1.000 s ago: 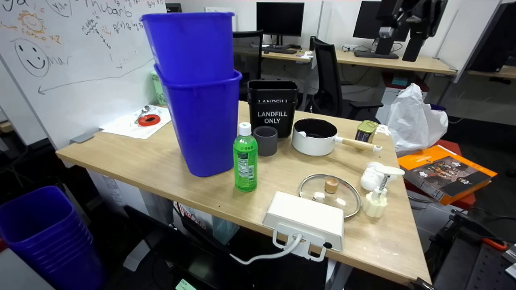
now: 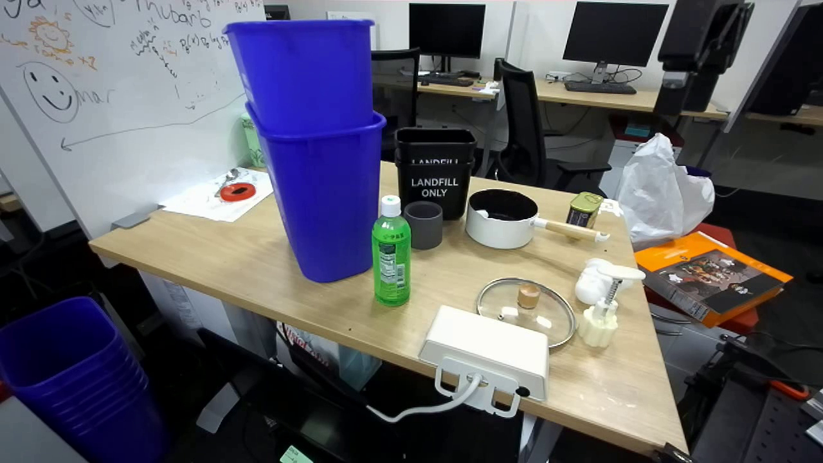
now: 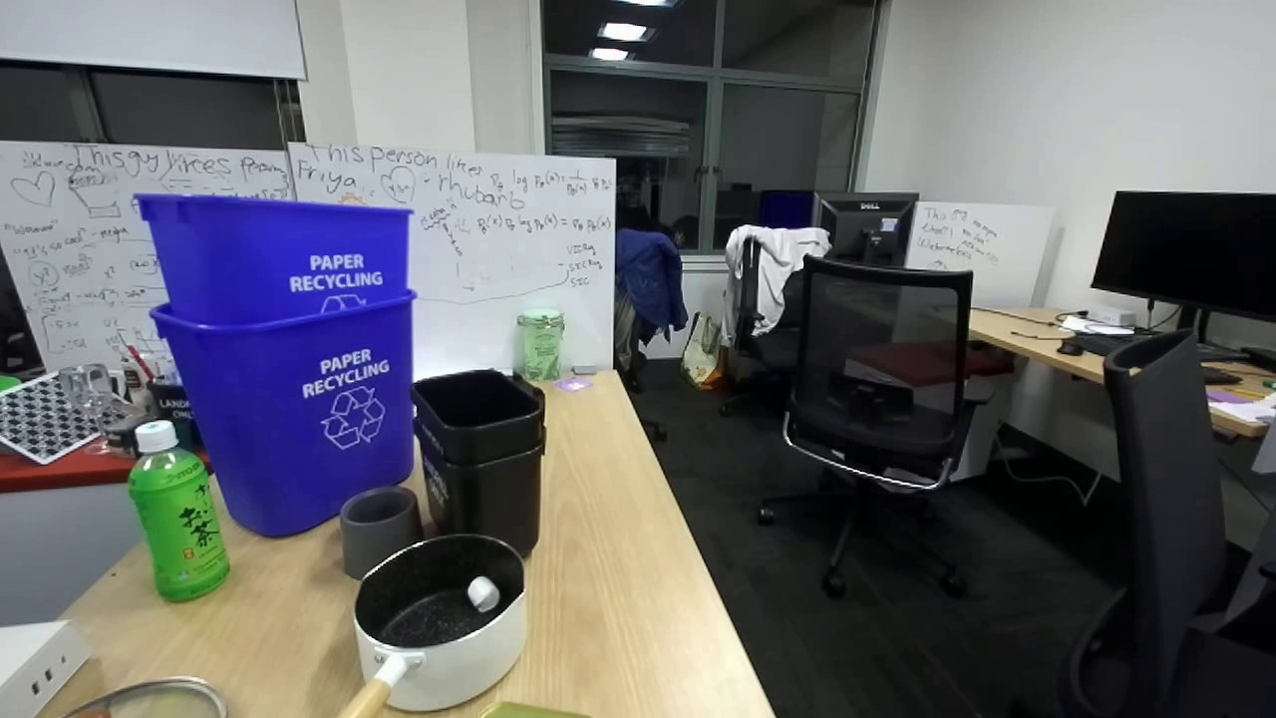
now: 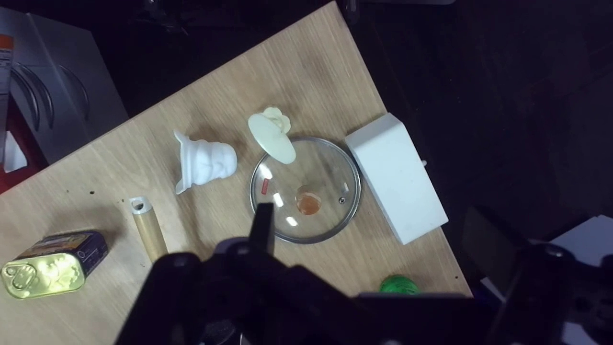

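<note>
High above the right side of the desk, in exterior view 1, hangs my gripper (image 2: 685,99). The wrist view shows its dark fingers (image 4: 264,227) spread wide apart, with nothing held; the gripper is open. Below lies a glass lid (image 4: 330,166) with a wooden knob. A cream plunger-topped tool (image 4: 272,137) stands beside the lid, slightly overlapping it in this view. Near it is a white moulded piece (image 4: 210,161) on its side. The white pot (image 2: 497,227) holds a small white object (image 3: 483,593). Its wooden handle points toward a tin (image 2: 584,208).
A white power box (image 2: 494,343) sits on the desk's near edge. Farther left stand a green bottle (image 2: 391,258), a grey cup (image 2: 424,225), stacked blue bins (image 2: 320,193) and black bins (image 2: 434,185). Bare wood shows at the desk's right corner.
In exterior view 1, the gripper has shifted right and slightly down, and its fingers appear turned. The objects on the desk have not moved.
</note>
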